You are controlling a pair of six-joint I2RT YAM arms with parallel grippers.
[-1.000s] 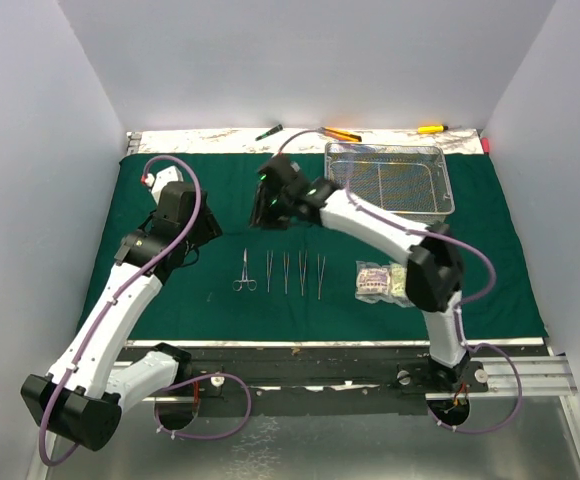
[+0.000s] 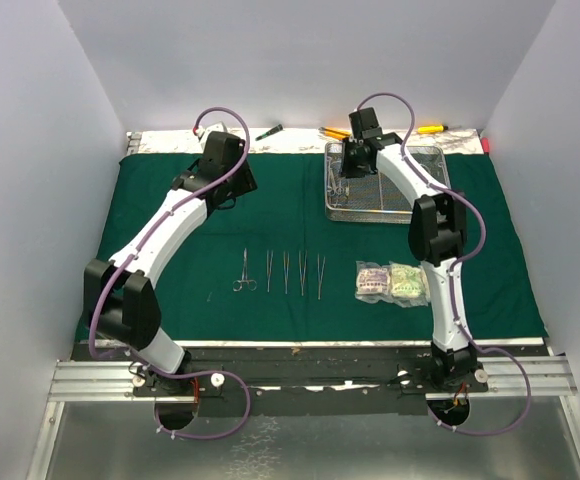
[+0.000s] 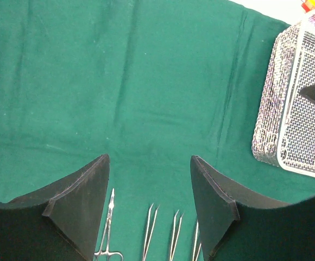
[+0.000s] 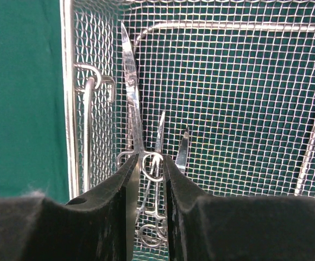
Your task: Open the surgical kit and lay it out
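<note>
The wire instrument tray [image 2: 390, 212] holds scissors [image 4: 133, 92] and several other steel instruments along its left side. My right gripper is over them, fingertips close together at a scissor ring; whether it grips anything is unclear. My left gripper stands open above the green cloth [image 3: 119, 98], left of the tray, with nothing between its fingers. On the cloth below lie a clamp or scissors [image 2: 245, 270] and several tweezers [image 2: 303, 272] in a row.
Soft packets [image 2: 375, 282] lie at the front right, partly hidden by my right arm. Yellow-handled tools [image 2: 432, 128] and a dark marker-like item [image 2: 268, 132] lie on the back edge. The left half of the cloth is mostly clear.
My right arm has swung right from the middle of the cloth to over the tray's left side. My left arm has moved slightly up and to the right.
</note>
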